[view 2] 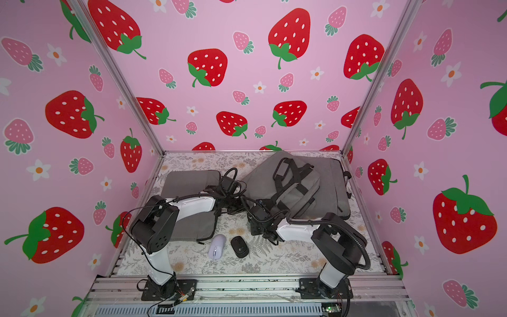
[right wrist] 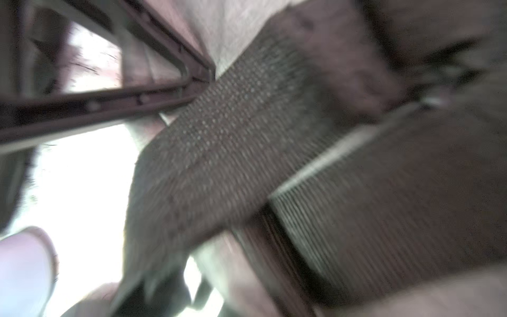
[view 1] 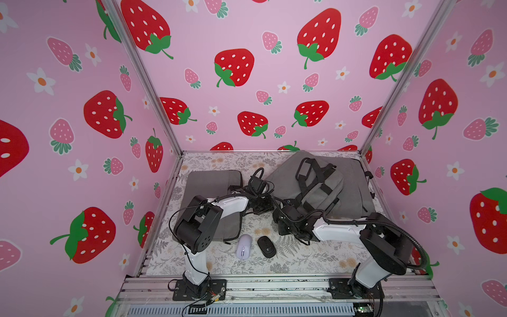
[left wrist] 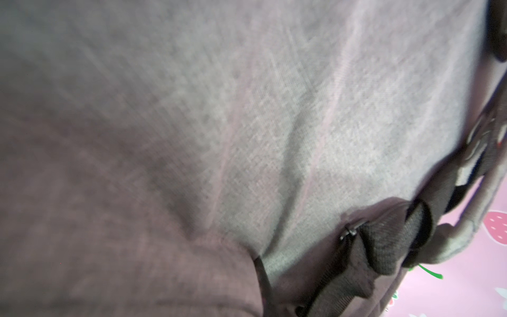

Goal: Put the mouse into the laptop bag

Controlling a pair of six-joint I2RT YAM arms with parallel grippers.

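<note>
A lilac mouse [view 1: 244, 247] and a black mouse [view 1: 266, 246] lie side by side on the front of the table. The grey laptop bag with black straps [view 1: 346, 182] spreads over the back right, its left corner reaching my grippers. At that corner my left gripper [view 1: 270, 205] is shut on the bag's fabric; in the left wrist view grey cloth [left wrist: 327, 137] fills most of the picture and hides its fingers. Just to the right, my right gripper [view 1: 280, 215] is shut by the bag's near edge. A dark webbing strap [right wrist: 227, 137] crosses close before the right wrist camera, covering the fingertips.
A second flat grey case [view 1: 211, 182] lies at the left, partly under my left arm. Both arms meet near the table's middle, with cables looping above them. Patterned tabletop is clear right of the black mouse [view 2: 239, 246].
</note>
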